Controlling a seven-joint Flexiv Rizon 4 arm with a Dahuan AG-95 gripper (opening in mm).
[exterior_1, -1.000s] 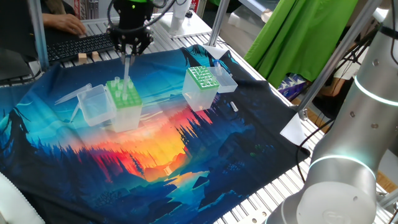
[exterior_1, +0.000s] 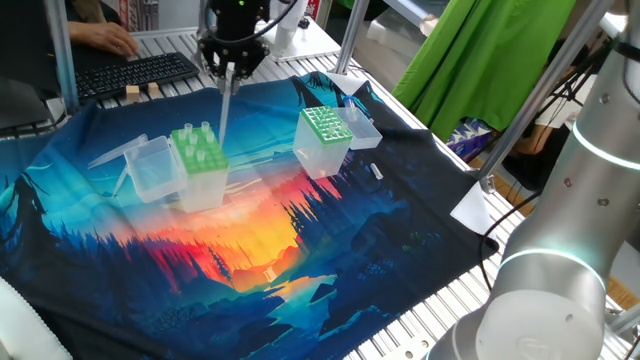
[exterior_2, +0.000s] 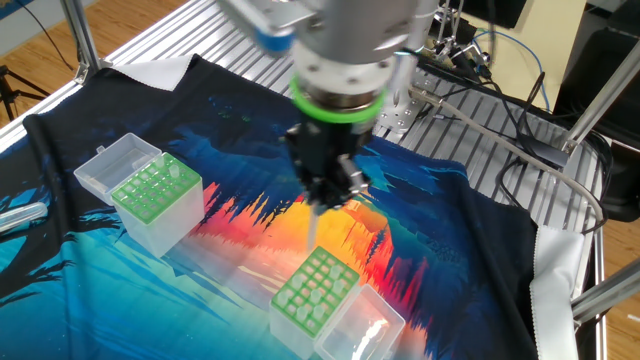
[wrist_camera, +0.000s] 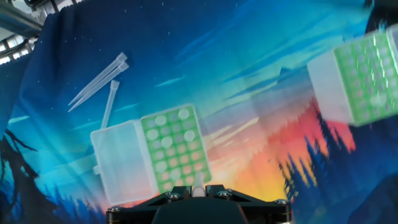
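My gripper (exterior_1: 229, 72) is shut on a clear pipette tip (exterior_1: 225, 105), which hangs down narrow end first. In exterior view 2 the gripper (exterior_2: 316, 203) holds the tip (exterior_2: 312, 232) just beyond the edge of a tip box with a green rack (exterior_2: 316, 285). That box (exterior_1: 207, 190) has its lid open, and several tips stand up in its rack. A second open box with a green rack (exterior_2: 156, 188) stands apart from it. In the wrist view the held tip (wrist_camera: 198, 186) shows beside the lower right corner of the first rack (wrist_camera: 177, 146).
Several loose tips (wrist_camera: 98, 84) lie on the printed cloth beyond the first box's open lid (wrist_camera: 124, 162). A small pale object (exterior_1: 376, 171) lies near the second box (exterior_1: 322, 158). Cloth between the boxes is clear. Metal posts stand at the table's edges.
In exterior view 1 my gripper has moved right with the tip, which is now beyond the first rack's right edge. The boxes have stayed in place.
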